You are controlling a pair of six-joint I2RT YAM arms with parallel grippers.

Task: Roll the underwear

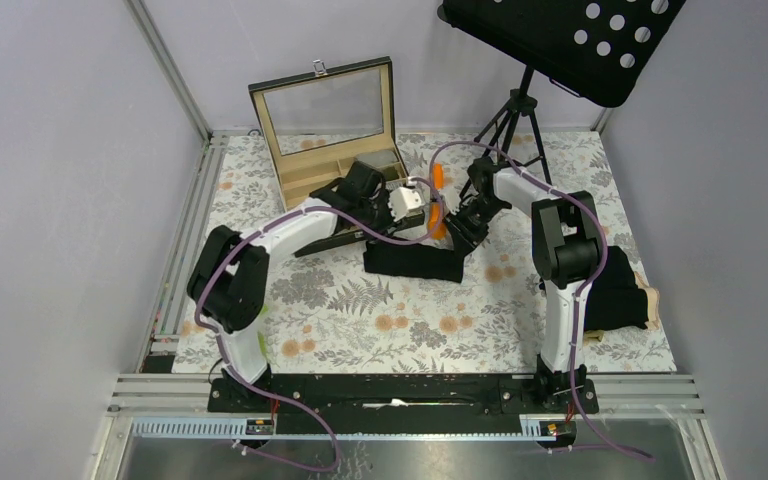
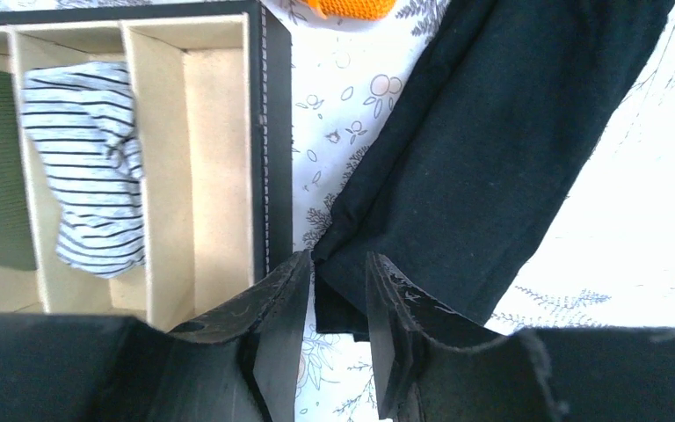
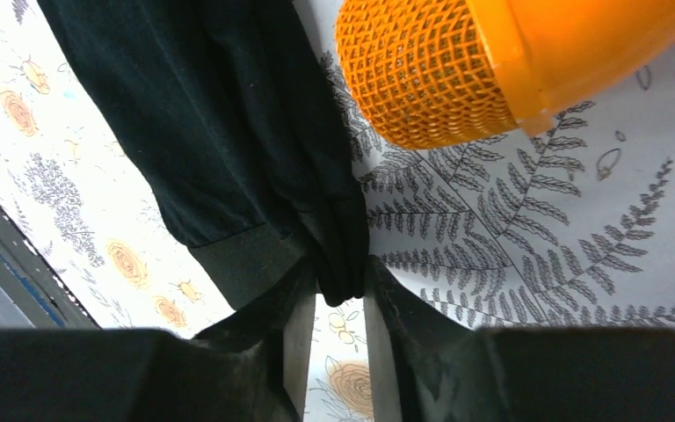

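Note:
Black underwear (image 1: 412, 262) lies as a long, partly folded strip in front of the storage box. In the left wrist view its folded edge runs toward my left gripper, whose fingers stand apart at the strip's end, over the table beside the box wall. In the right wrist view my right gripper has its fingertips on either side of the folded end of the underwear (image 3: 255, 149), partly open; whether they press on it is unclear.
The open compartment box (image 2: 202, 167) holds striped cloth. An orange object (image 3: 422, 70) lies just behind the strip. A music stand (image 1: 560, 40) is at back right, a dark cloth pile (image 1: 610, 300) at right. The front table is clear.

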